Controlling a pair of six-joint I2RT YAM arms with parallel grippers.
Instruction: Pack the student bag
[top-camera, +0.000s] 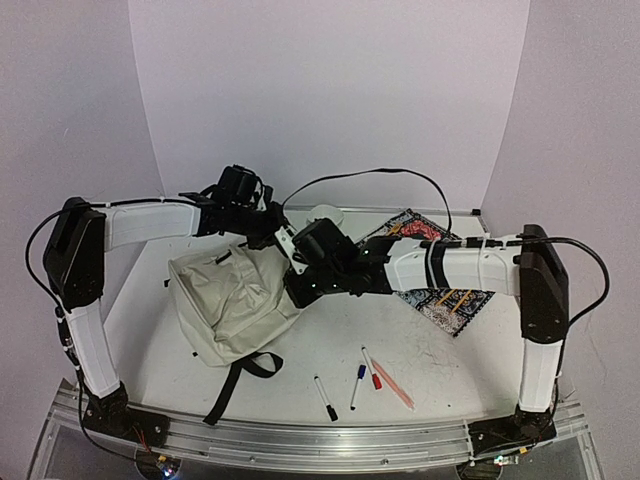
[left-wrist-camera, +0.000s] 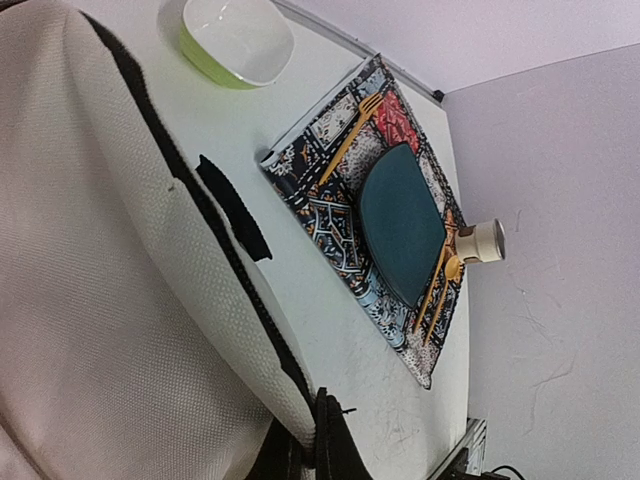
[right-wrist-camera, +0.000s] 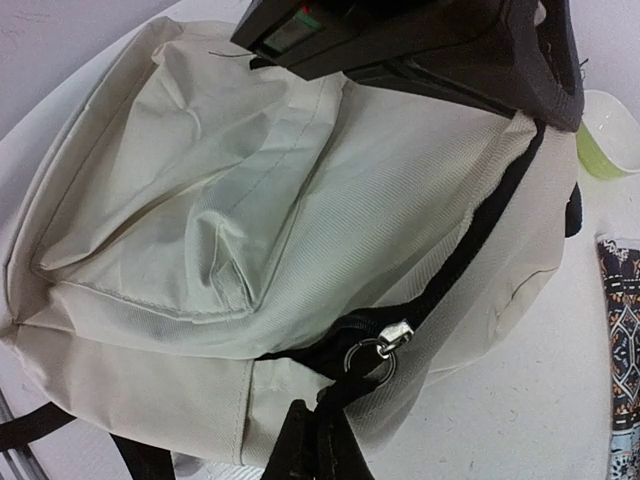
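Note:
The cream bag (top-camera: 225, 300) lies on the left of the table, its straps toward the front edge. At its upper right edge my left gripper (top-camera: 275, 235) is shut on the rim fabric beside the black zipper, as the left wrist view shows with the bag's edge (left-wrist-camera: 225, 270) running into the fingers. Close beside it in the top view is my right gripper (top-camera: 292, 290). In the right wrist view, the silver zipper slider (right-wrist-camera: 396, 334) carries a ring and a black pull tab (right-wrist-camera: 347, 389), whose end meets my closed right fingertips. The zipper gapes between the slider and the left gripper.
Several markers, including a blue-capped marker (top-camera: 357, 386), and a pinkish strip (top-camera: 392, 384) lie at front centre. At the back stands a green-white bowl (left-wrist-camera: 238, 40). A patterned mat (top-camera: 455, 312) bears a dark teal plate (left-wrist-camera: 402, 225) and orange cutlery; a small cup (left-wrist-camera: 481, 242) is alongside.

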